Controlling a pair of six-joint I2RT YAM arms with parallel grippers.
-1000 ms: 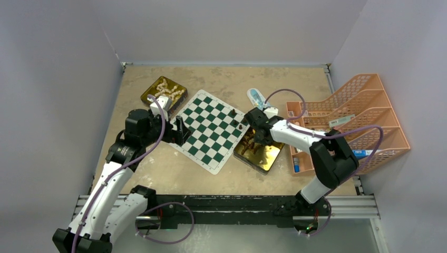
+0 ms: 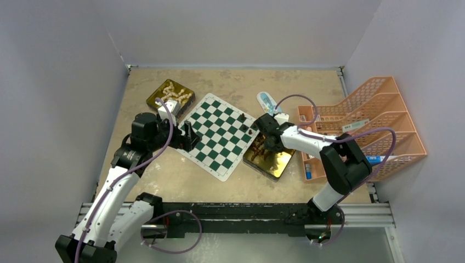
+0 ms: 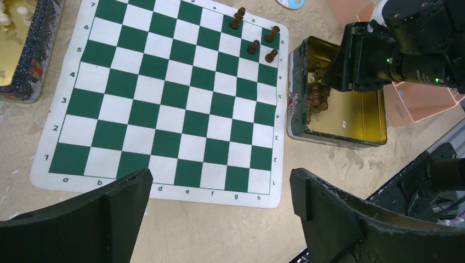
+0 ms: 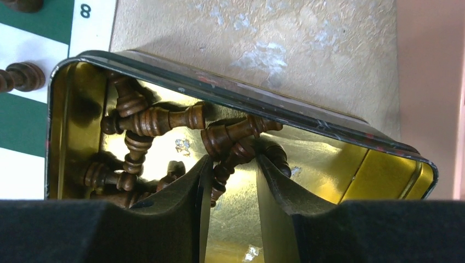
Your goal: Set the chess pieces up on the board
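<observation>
The green and white chessboard lies mid-table. Several dark brown pieces stand at its far right corner in the left wrist view, among them a tall piece and a shorter one. More brown pieces lie jumbled in a gold-lined tin right of the board. Over that tin, my right gripper is open, its fingertips straddling a brown piece without visibly clamping it. My left gripper hangs open and empty above the board's left side. Cream pieces fill another tin at the back left.
An orange slatted organizer stands on the right, close behind the right arm. A blue and white packet lies at the back, beyond the brown pieces' tin. The table's front strip is free, as is most of the board.
The left arm and the pieces on the board look unmoved.
</observation>
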